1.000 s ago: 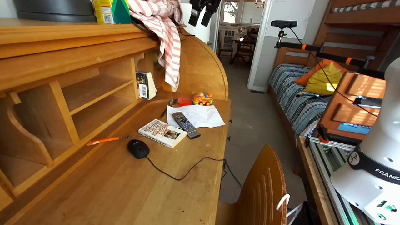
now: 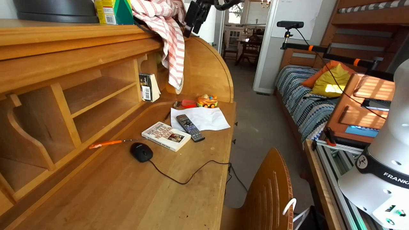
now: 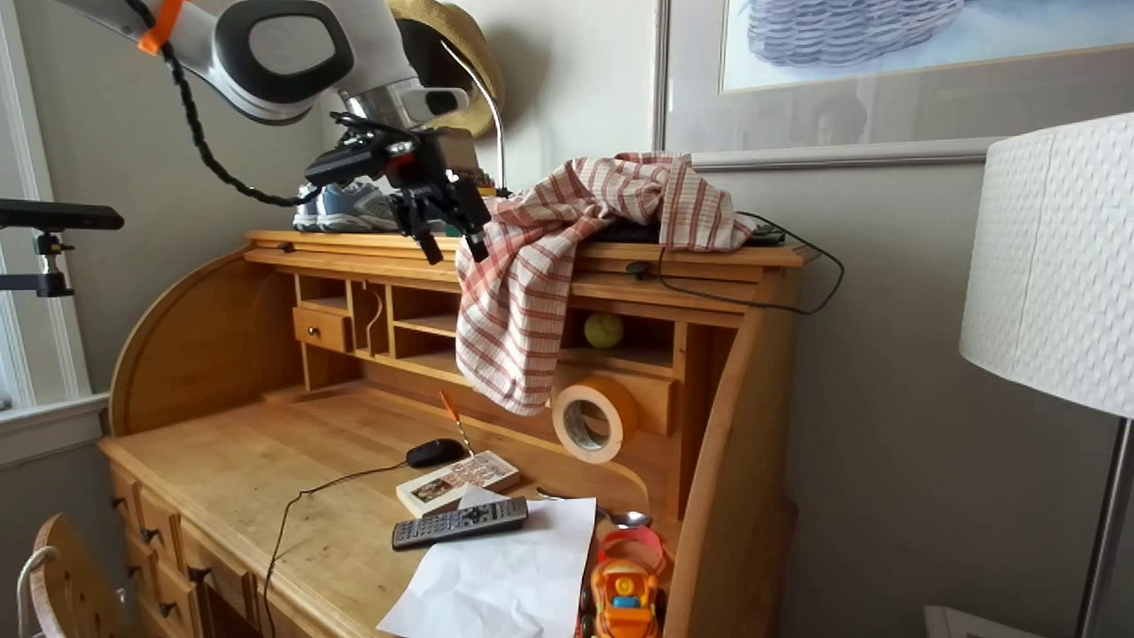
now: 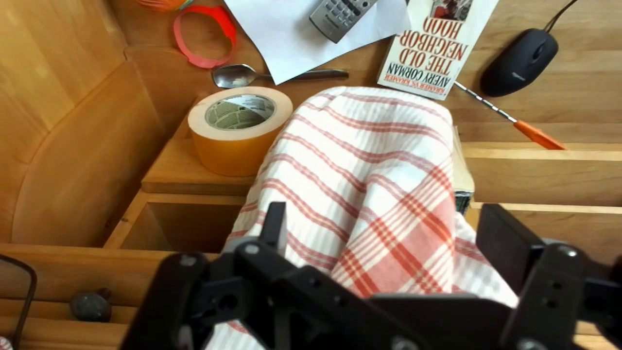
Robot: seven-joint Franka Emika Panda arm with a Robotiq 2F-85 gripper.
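A red-and-white striped cloth [image 3: 524,308] is draped over the top of the desk, its end hanging in front of the shelves. My gripper [image 3: 454,255] is open near the desk's top edge, at the cloth's left side in the second exterior view. In the wrist view the cloth [image 4: 361,175] runs through the space between the gripper's [image 4: 382,227] spread fingers, without being pinched. In the first exterior view the gripper [image 2: 189,34] shows close to the cloth [image 2: 174,49], at its right.
On the desk lie a book [image 2: 166,136], a remote [image 2: 190,127], a mouse [image 2: 141,152], paper [image 2: 209,118] and an orange toy car [image 2: 207,101]. A tape roll [image 4: 239,129] stands beside the hanging cloth. The front desktop [image 2: 126,195] is mostly clear.
In the first exterior view, my gripper has moved left and lower, closer to the cloth, and its angle has turned. The cloth and the things on the desk look unmoved.
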